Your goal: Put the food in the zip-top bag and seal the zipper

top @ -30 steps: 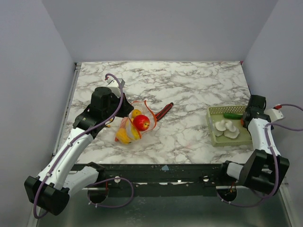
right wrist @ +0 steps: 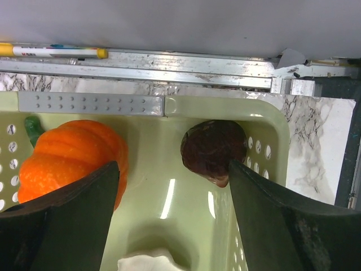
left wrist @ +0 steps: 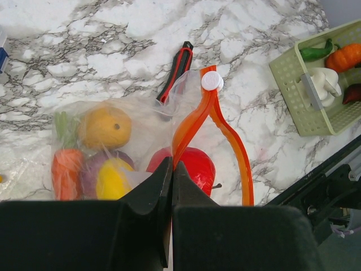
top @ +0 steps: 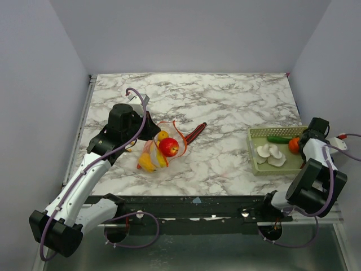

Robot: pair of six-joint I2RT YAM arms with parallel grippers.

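Note:
The zip bag [left wrist: 84, 118] lies on the table's left with carrot [left wrist: 66, 172], mango [left wrist: 104, 127], yellow item [left wrist: 113, 179] and red apple [top: 168, 147] inside, its orange zipper [left wrist: 242, 166] raised. My left gripper is shut at the bag's edge; whether film is between the fingers is unclear. My right gripper is part open over the green basket [top: 271, 172], its fingers either side of bare floor between an orange pumpkin [right wrist: 67, 158] and a dark brown item [right wrist: 211, 148].
The basket also holds a green chili pepper [top: 278, 139] and white pieces [top: 269, 153]. A dark red tool [top: 196, 133] lies right of the bag. A marker [right wrist: 53, 52] lies by the wall rail. The table's back and middle are clear.
My right arm has shifted toward the front and right over the basket's right end, uncovering more of the pumpkin in the top view. The left arm and bag are unchanged.

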